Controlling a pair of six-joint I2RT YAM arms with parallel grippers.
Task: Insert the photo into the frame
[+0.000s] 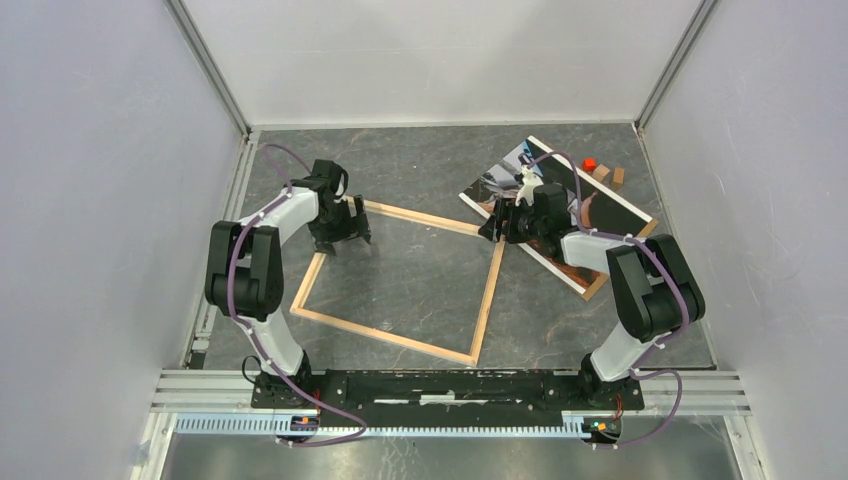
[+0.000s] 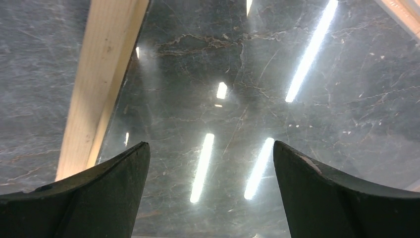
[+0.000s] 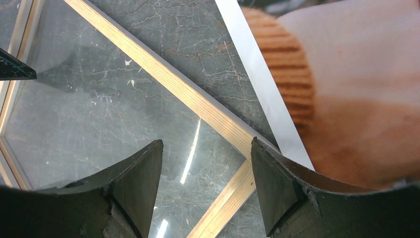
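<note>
The wooden frame point(image 1: 405, 342) lies tilted on the dark floor, its glassy inside empty, reflecting lights in both wrist views. To its right rests the photo point(image 1: 503, 180), close to the frame's upper right corner and partly hidden by my right arm. My left gripper is open above the frame's upper left part, nothing between its fingers; the frame's side bar point(image 2: 101, 74) runs beside the left finger. My right gripper stands apart-fingered over the frame's upper right corner, whose bars point(image 3: 198, 101) show between and beyond its fingers. The photo's white edge point(image 3: 265, 84) passes just right of that corner.
A wooden strip point(image 1: 640, 240) shows along the photo's right edge. A small red block point(image 1: 589, 165) and two wooden blocks point(image 1: 618, 176) sit behind the photo. Bare floor point(image 1: 430, 160) lies behind the frame.
</note>
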